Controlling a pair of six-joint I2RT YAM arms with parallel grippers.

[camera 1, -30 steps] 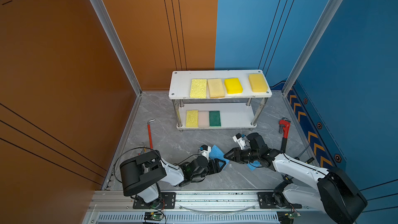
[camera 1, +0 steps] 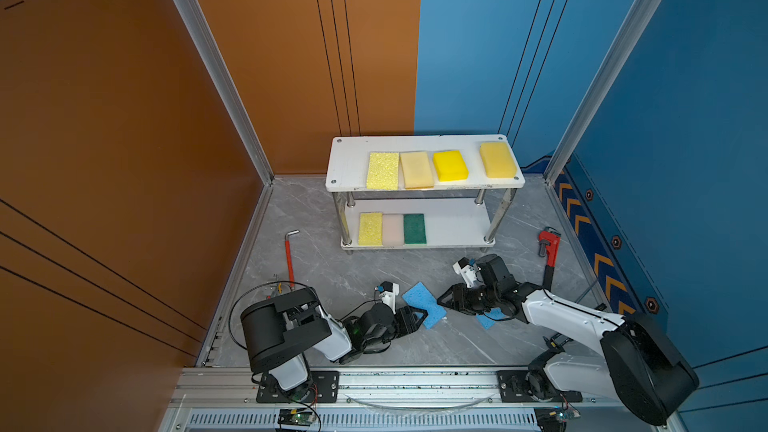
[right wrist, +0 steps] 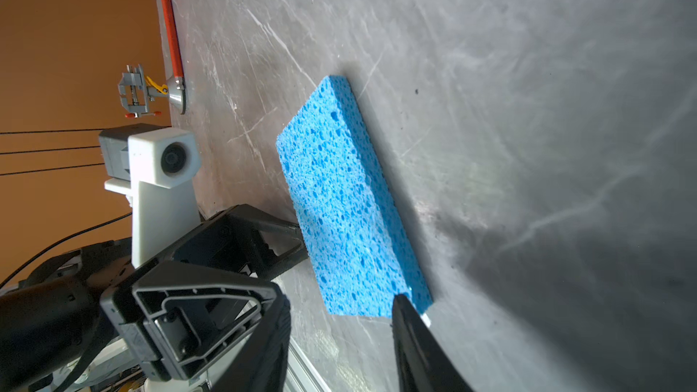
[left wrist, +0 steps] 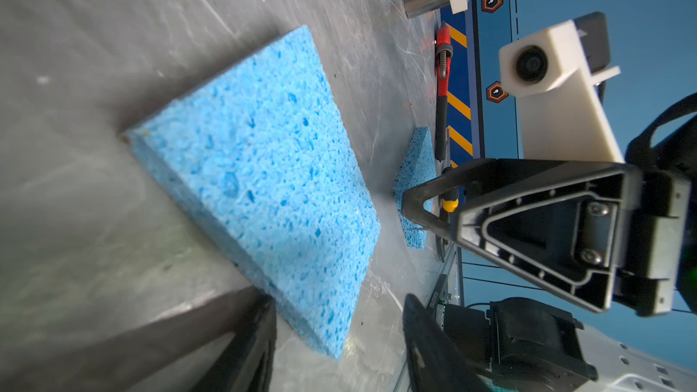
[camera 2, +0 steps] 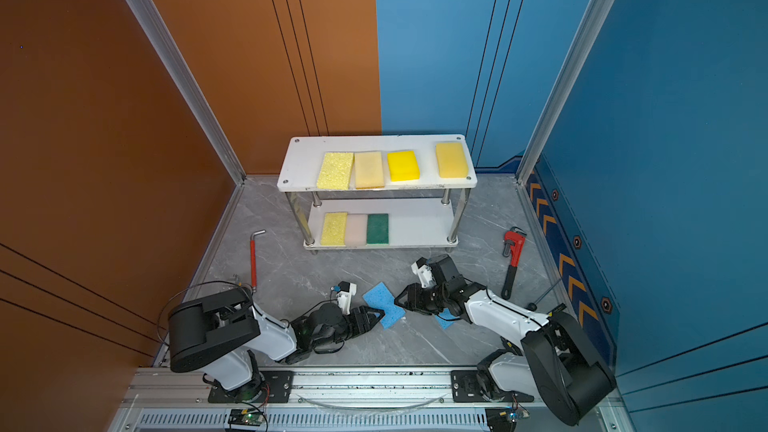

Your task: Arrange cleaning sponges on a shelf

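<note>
A blue sponge [camera 1: 424, 304] lies flat on the grey floor in front of the white shelf, between my grippers. My left gripper is open at this sponge's near edge, with nothing held. My right gripper is over the sponge's other side; its fingertips stand apart near the sponge's end, and whether they touch it is unclear. A second blue sponge [left wrist: 412, 188] lies partly hidden under the right arm. On the upper shelf [camera 1: 348, 160] are several yellow and beige sponges [camera 1: 450, 165]; yellow, pink and green sponges [camera 1: 414, 228] fill the left of the lower shelf [camera 1: 456, 224].
A red pipe wrench [camera 1: 549, 248] lies on the right, a red-handled tool [camera 1: 288, 260] and a small clamp [right wrist: 134, 90] on the left. The lower shelf's right half is clear, as is a gap on the upper shelf's left end.
My left gripper has shifted, now slightly left of where it was about a second ago. The right gripper has moved slightly right, and more of the middle blue sponge shows than a second ago.
</note>
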